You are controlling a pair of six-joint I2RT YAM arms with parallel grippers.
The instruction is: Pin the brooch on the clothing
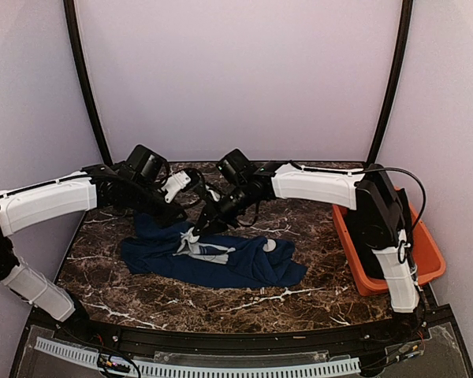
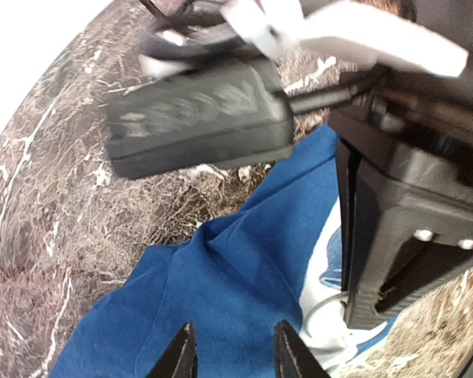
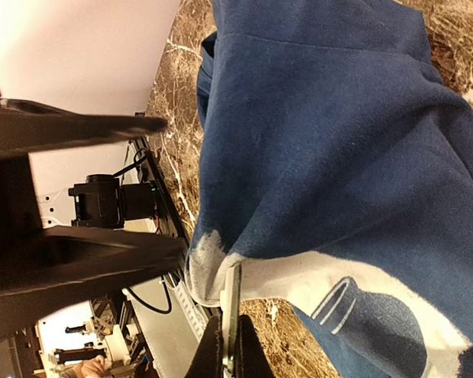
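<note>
Dark blue clothing (image 1: 213,272) with a white printed patch (image 1: 209,250) lies crumpled in the middle of the table. A raised fold of its white part (image 3: 213,272) meets a thin pale strip (image 3: 230,307), apparently the brooch seen edge-on. That strip sits between the closed fingers of my right gripper. Nothing is between the parted fingertips of my left gripper, which stands over blue cloth. In the right wrist view the left gripper's dark fingers (image 3: 118,260) are beside the fold, apart from each other. Whether the pin goes through the cloth cannot be seen.
An orange bin (image 1: 433,252) stands at the right edge. Both arms come close together above the cloth, leaving little room between them. In front of the clothing the dark marbled table (image 1: 173,303) is bare.
</note>
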